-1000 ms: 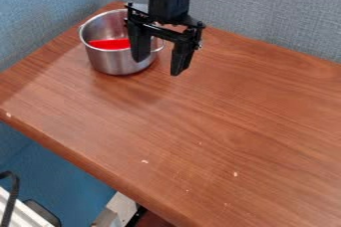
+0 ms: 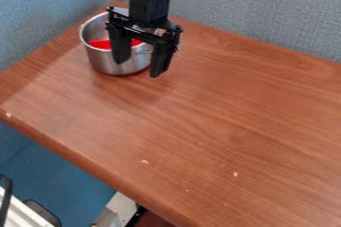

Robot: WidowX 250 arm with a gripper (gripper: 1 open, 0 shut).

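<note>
A silver metal pot stands near the back left of the wooden table, with something red inside it. My black gripper is over the pot's right part, its two fingers spread wide apart, one over the pot and the other at its right side. The gripper partly hides the pot's interior and its right rim. I see nothing held between the fingers.
The wooden table is bare to the right and in front. Blue-grey padded walls border it at the back and left. White and dark objects lie below the table's front left edge.
My gripper has moved left and slightly down, further over the pot. The pot looks to be in the same place.
</note>
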